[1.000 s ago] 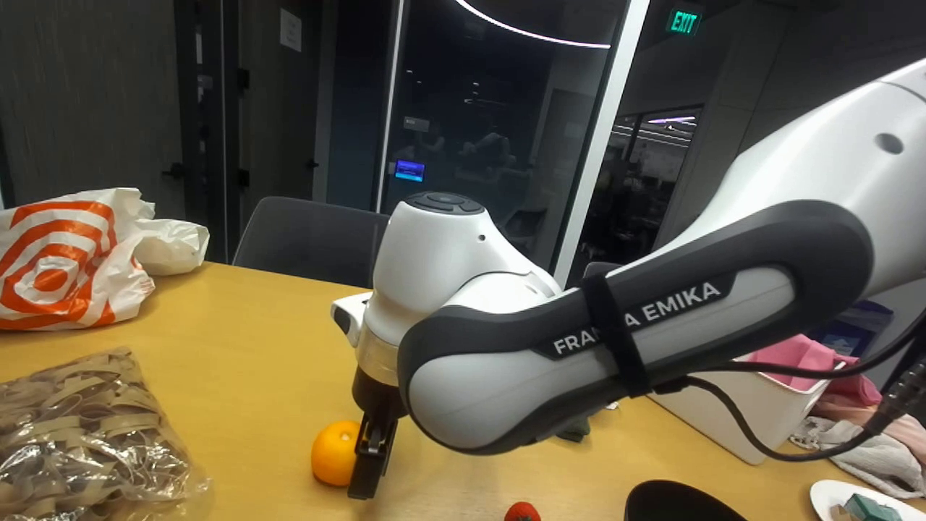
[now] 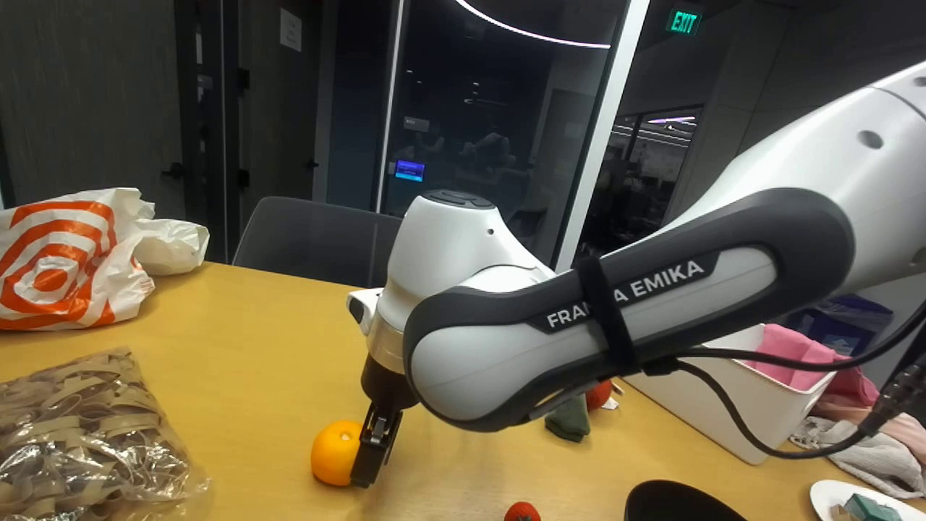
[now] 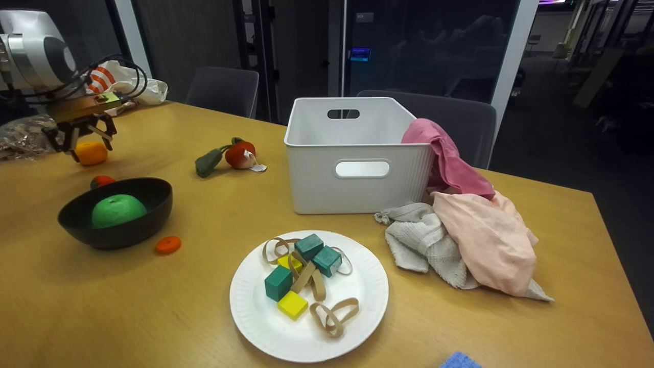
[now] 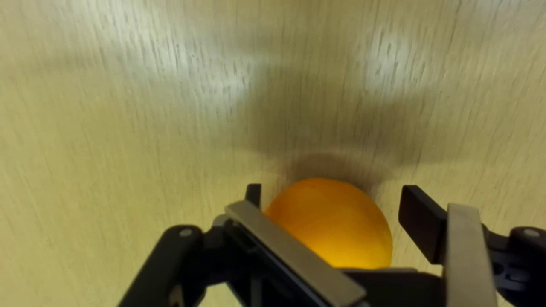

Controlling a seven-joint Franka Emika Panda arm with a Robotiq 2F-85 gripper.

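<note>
An orange rests on the table. My gripper hangs low beside it, one dark finger overlapping its right edge in exterior view 1. In the wrist view the fingers still stand apart, though narrower than before. The orange shows between them low in the picture, nearer the left finger, which covers part of it. It is not held; whether a finger touches it I cannot tell. In exterior view 2 the gripper overlaps the orange.
A bag of rubber bands lies left of the orange. A strawberry-like red item and a black bowl holding a green fruit are to the right. Farther off stand a white bin and a plate.
The gripper has shifted slightly right and up in exterior view 1. My gripper has just closed its fingers at the orange without getting hold of it.
</note>
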